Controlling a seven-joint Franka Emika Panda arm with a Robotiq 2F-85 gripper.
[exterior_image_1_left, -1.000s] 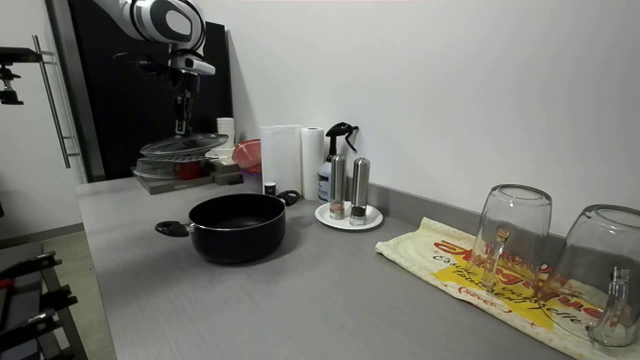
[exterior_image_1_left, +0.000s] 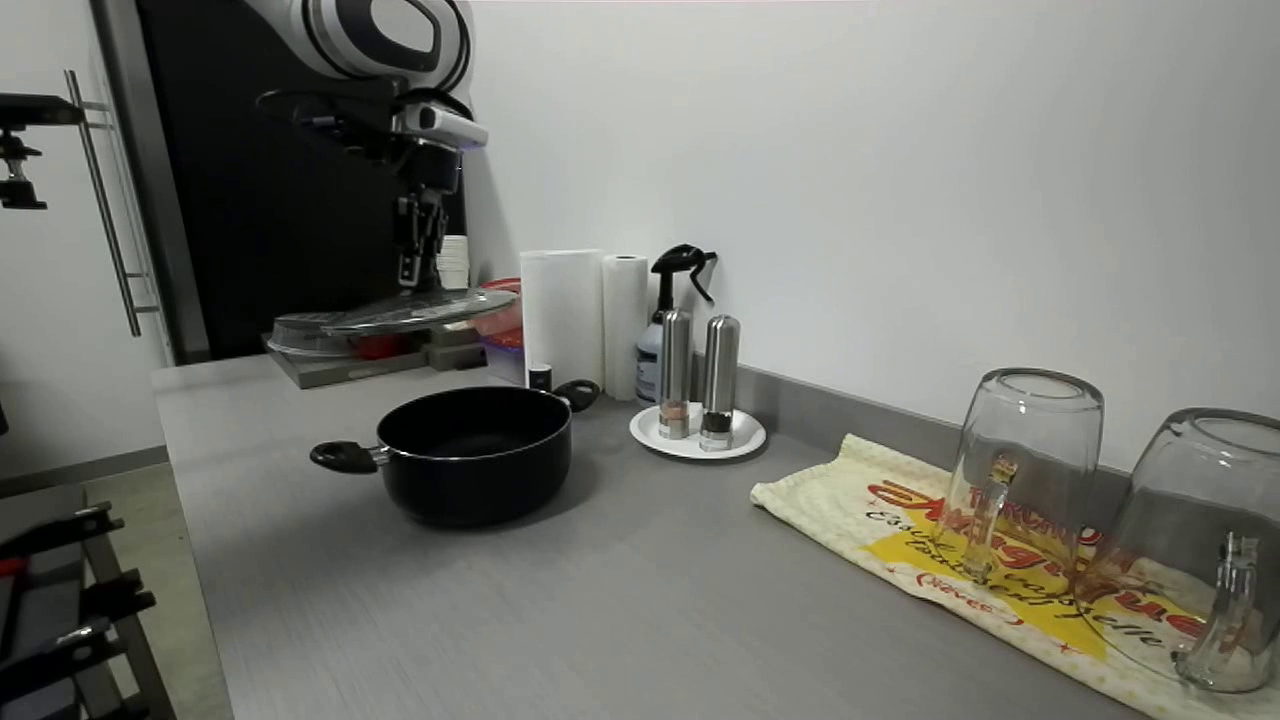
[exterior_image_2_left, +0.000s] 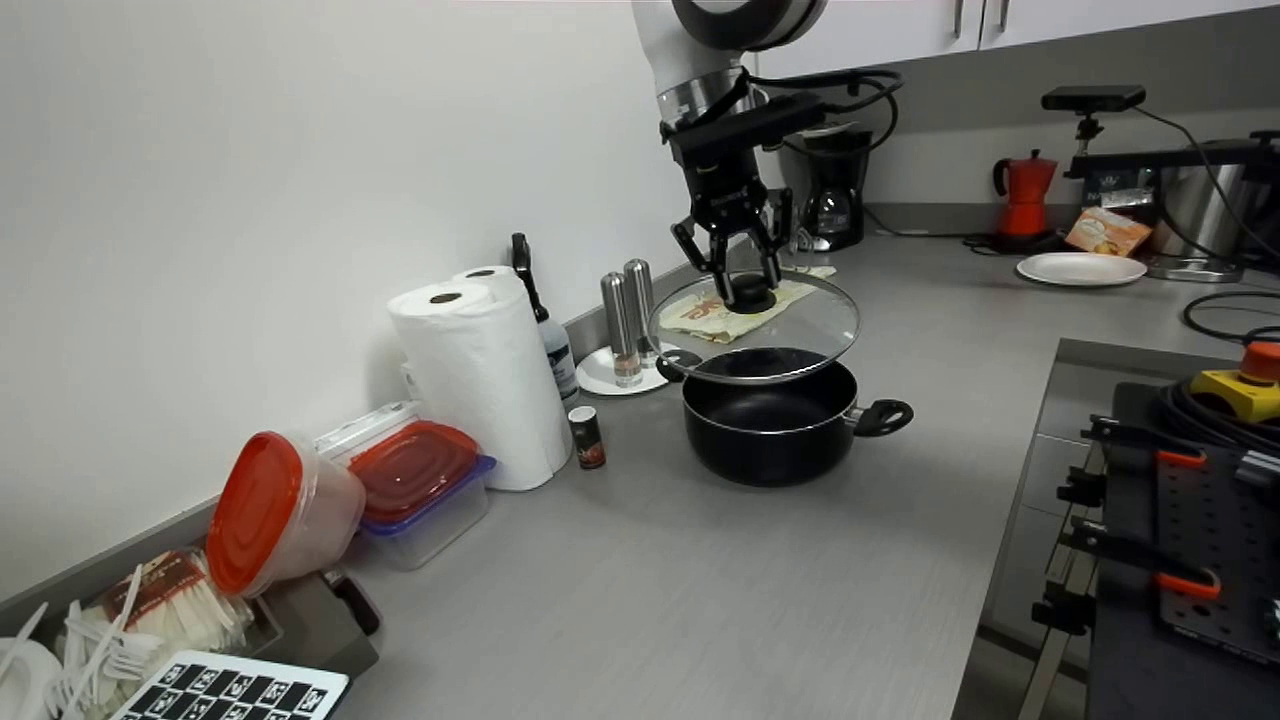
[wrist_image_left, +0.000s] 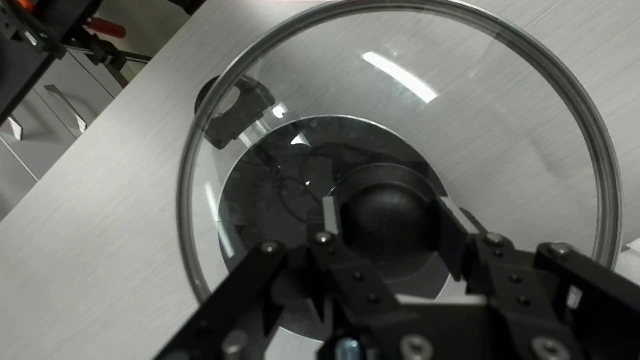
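My gripper (exterior_image_2_left: 752, 294) is shut on the black knob (wrist_image_left: 390, 219) of a round glass lid (exterior_image_1_left: 420, 312). The lid hangs in the air, roughly level, its metal rim (wrist_image_left: 606, 156) showing all round in the wrist view except where my fingers cover it. A black two-handled pot (exterior_image_1_left: 474, 480) stands open and upright on the counter. From exterior view 2 the lid overlaps the pot (exterior_image_2_left: 768, 438), while exterior view 1 shows it higher and farther back. Through the glass in the wrist view, part of a black pot handle (wrist_image_left: 237, 114) appears; reflections blur the rest.
Beside the pot, a white plate (exterior_image_1_left: 752, 442) holds two metal mills. Paper towel rolls (exterior_image_1_left: 561, 318), a spray bottle (exterior_image_1_left: 649, 360) and a small spice jar (exterior_image_2_left: 587, 437) stand along the wall. Glass mugs (exterior_image_1_left: 1020, 480) rest upside down on a cloth. The front counter is clear.
My gripper and the lid have moved right in exterior view 1, away from the back corner and closer to the pot. The pot has stayed put.
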